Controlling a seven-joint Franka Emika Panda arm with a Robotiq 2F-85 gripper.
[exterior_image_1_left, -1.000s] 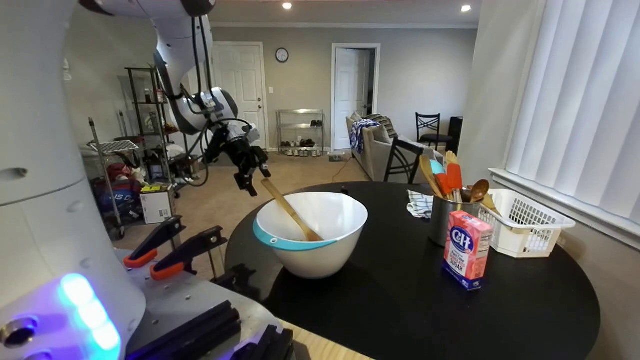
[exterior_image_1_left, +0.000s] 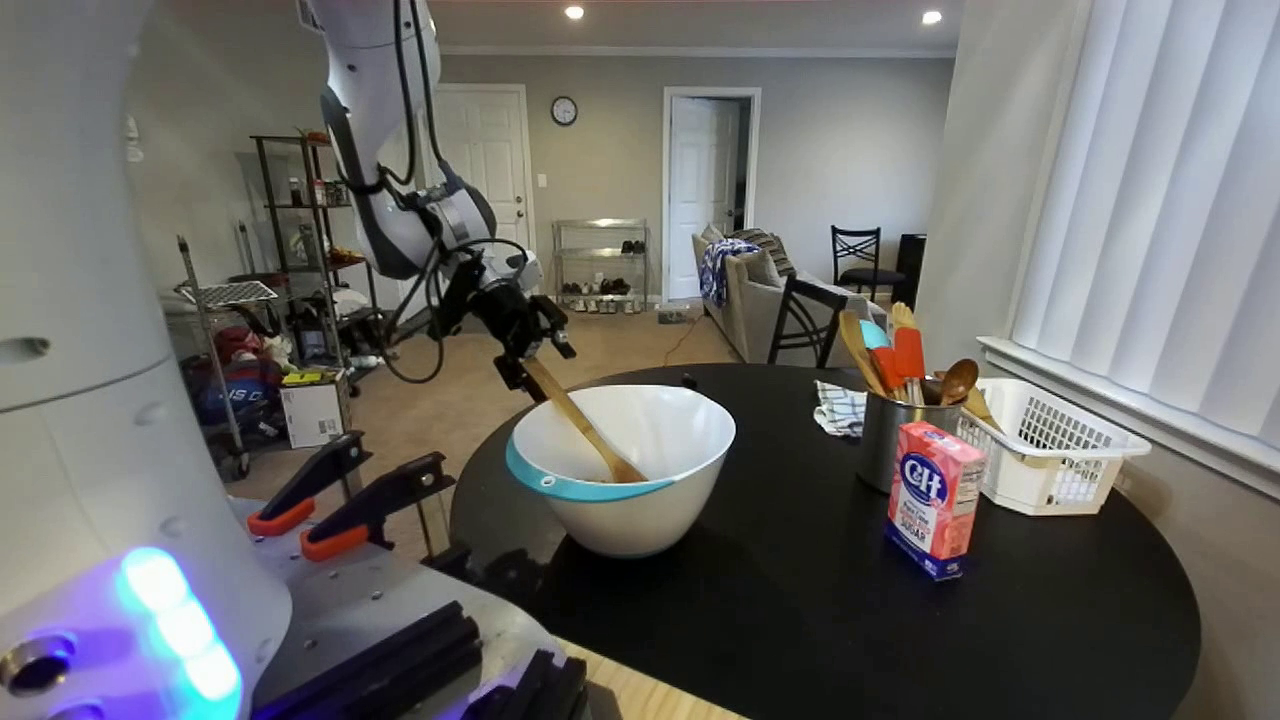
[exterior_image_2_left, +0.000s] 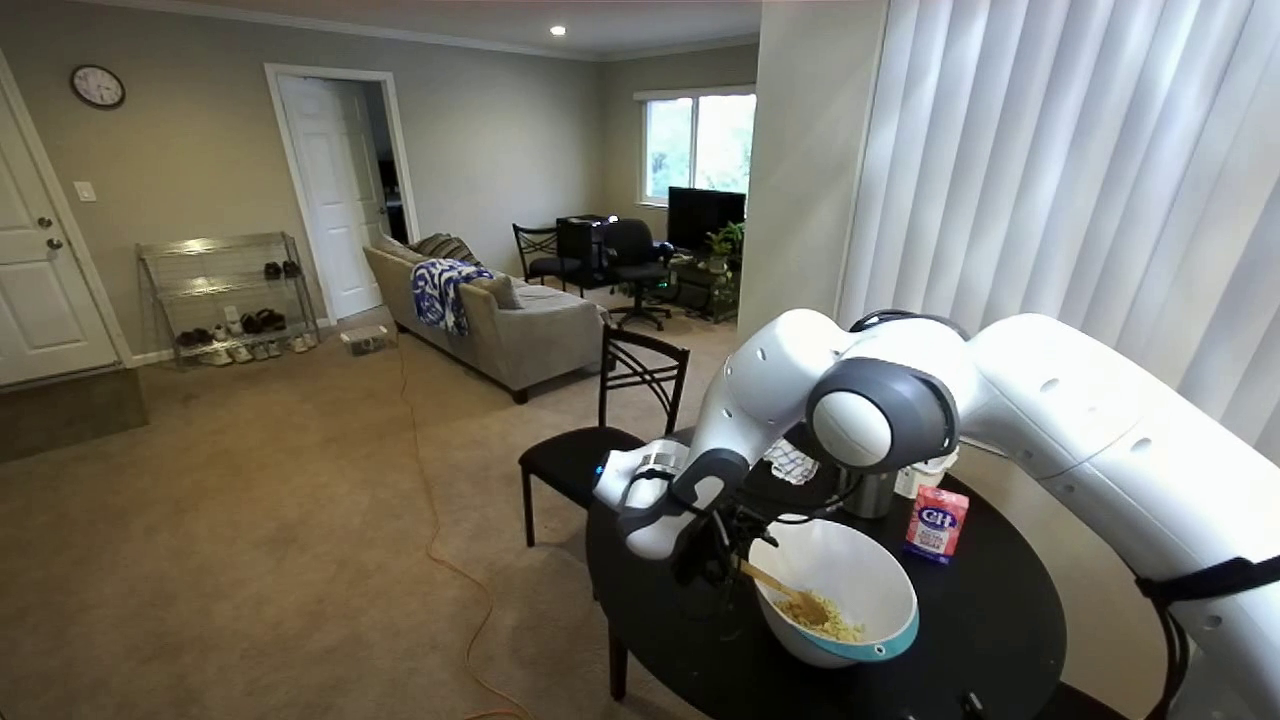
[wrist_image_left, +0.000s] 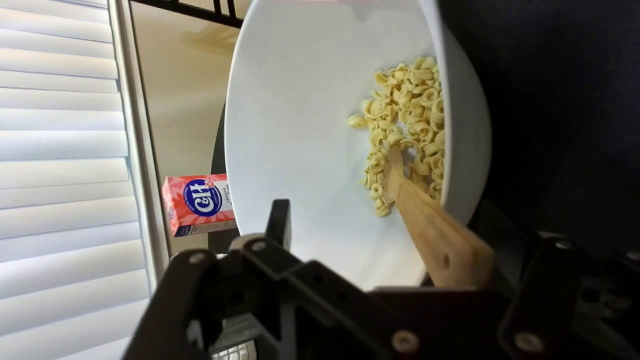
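A large white bowl (exterior_image_1_left: 642, 516) with a turquoise rim section stands on the round black table (exterior_image_1_left: 768, 636). Curled pasta (wrist_image_left: 414, 114) lies at its bottom. Leaning on the bowl's rim is a wooden spoon (exterior_image_1_left: 581, 420), its head in the pasta (exterior_image_2_left: 834, 622) and its handle sticking up and out. My gripper (exterior_image_1_left: 548, 362) is open at the upper end of that handle. In the wrist view, the handle's end (wrist_image_left: 459, 255) reaches between the spread fingers, nearer the right one; whether either finger touches it I cannot tell.
To the right stand a pink C&H sugar box (exterior_image_1_left: 936, 498), a metal crock (exterior_image_1_left: 882, 442) of utensils and a white basket (exterior_image_1_left: 1056, 450). A checked cloth (exterior_image_1_left: 840, 409) lies behind. The table's front middle is clear.
The gripper has come to the right, from just off the spoon's handle to its upper end. Bowl and spoon look unmoved.
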